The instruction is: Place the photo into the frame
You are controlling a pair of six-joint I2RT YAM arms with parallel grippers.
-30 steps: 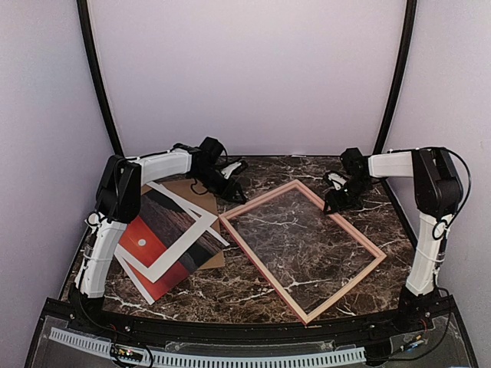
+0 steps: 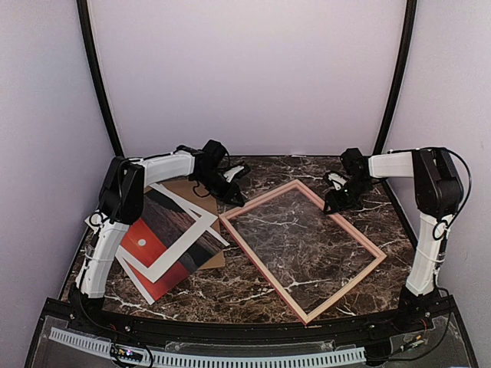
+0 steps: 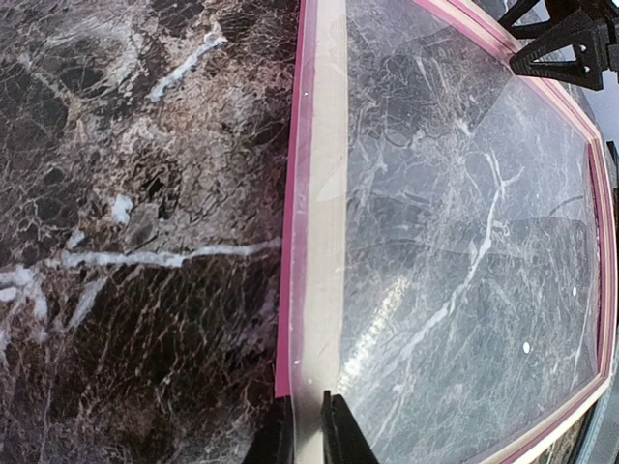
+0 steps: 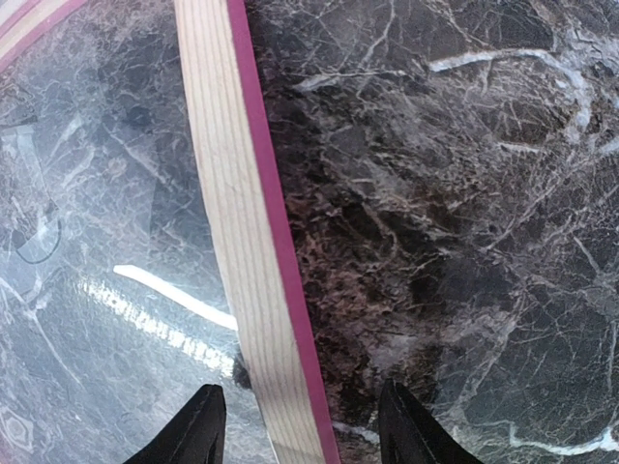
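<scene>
The empty wooden frame (image 2: 268, 272) with pink outer edge and clear panel lies on the marble table. My left gripper (image 2: 238, 198) is at its upper-left side; in the left wrist view its fingertips (image 3: 331, 425) stand on either side of the frame's rail (image 3: 319, 193), very close to it. My right gripper (image 2: 331, 205) is at the upper-right side; in the right wrist view its part-open fingers (image 4: 395, 416) straddle the rail (image 4: 237, 193), apart from it. Photo prints with white borders (image 2: 157, 268), red and dark, lie at the left.
A brown board (image 2: 211, 261) lies under the prints at the left. Bare marble surrounds the frame at the back, right and front. Walls stand at the back and both sides.
My left gripper has moved slightly right and down toward the frame's upper-left rail. The right arm, the frame and the prints look unchanged.
</scene>
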